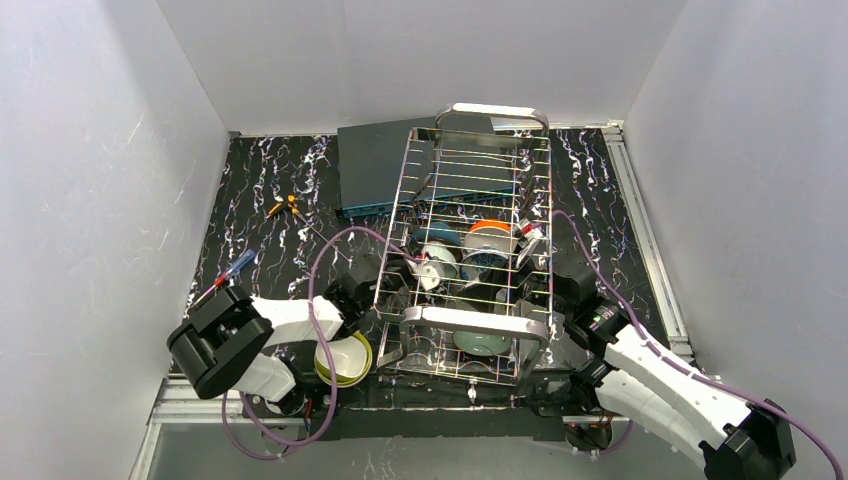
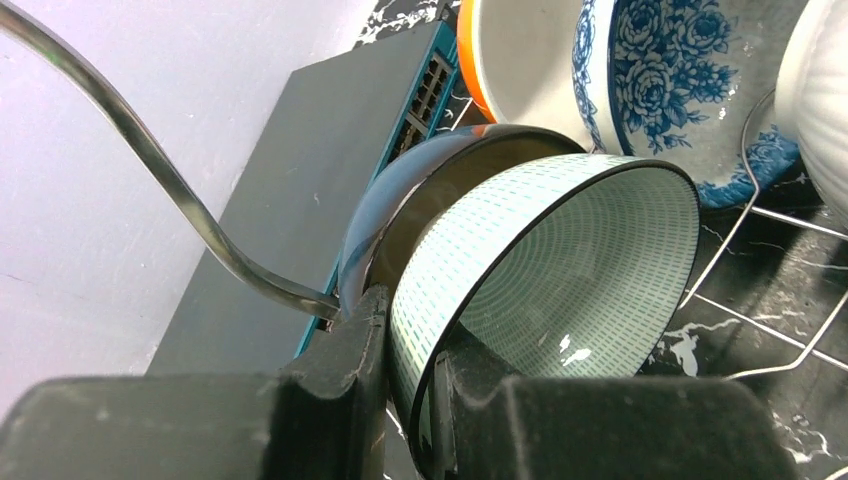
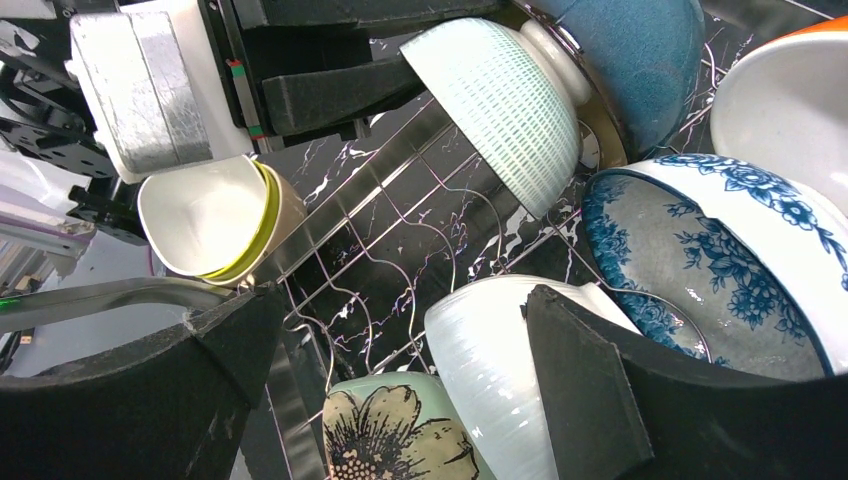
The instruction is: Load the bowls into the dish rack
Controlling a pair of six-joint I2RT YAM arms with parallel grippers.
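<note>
My left gripper is shut on the rim of a pale green patterned bowl [image 2: 570,280], tilted on its side against a blue bowl [image 2: 385,220] in the lower level of the dish rack [image 1: 470,318]. Behind stand an orange-white bowl [image 2: 515,60] and a blue floral bowl [image 2: 670,70]. My open right gripper is at the rack's right side, over a white bowl [image 3: 480,400] and a flowered green bowl [image 3: 390,435]; nothing shows held in it. A nested white and yellow stack of bowls [image 1: 343,352] sits outside the rack, front left.
A dark flat box [image 1: 380,160] lies under the rack's back part. Pliers [image 1: 283,205] and a screwdriver [image 1: 240,262] lie on the left of the marble top. The rack's upper wire level crosses above both grippers. Purple hoses run along both arms.
</note>
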